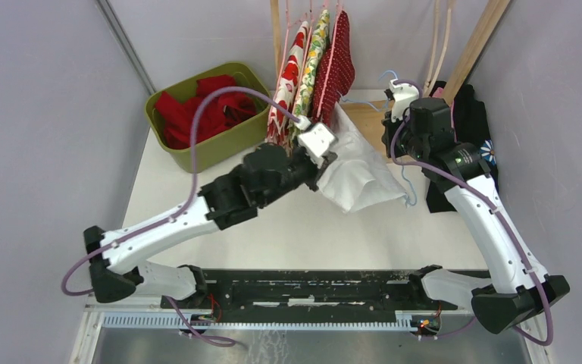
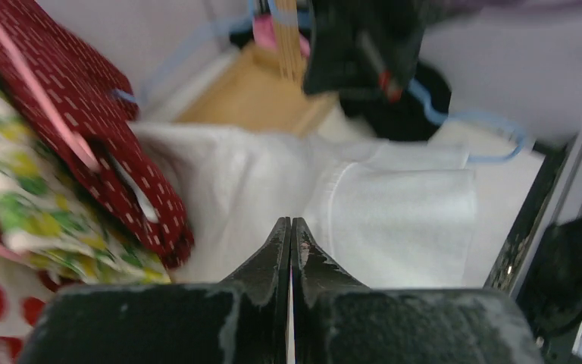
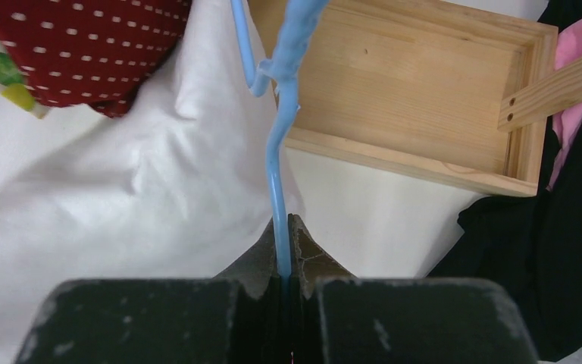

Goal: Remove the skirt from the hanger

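The white skirt is drawn out between the arms, its lower part slanting toward the front. My left gripper is shut on the cloth at the skirt's left edge; in the left wrist view, white fabric spreads beyond the closed fingertips. The blue hanger runs down between the fingers of my right gripper, which is shut on it. From above, the hanger's lower end sticks out beside the skirt's right edge. The cloth hides part of the hanger.
Several patterned garments, including a dotted dark red one, hang close beside my left gripper. A green basket with red cloth stands at back left. A wooden rack base and dark clothes lie behind and to the right.
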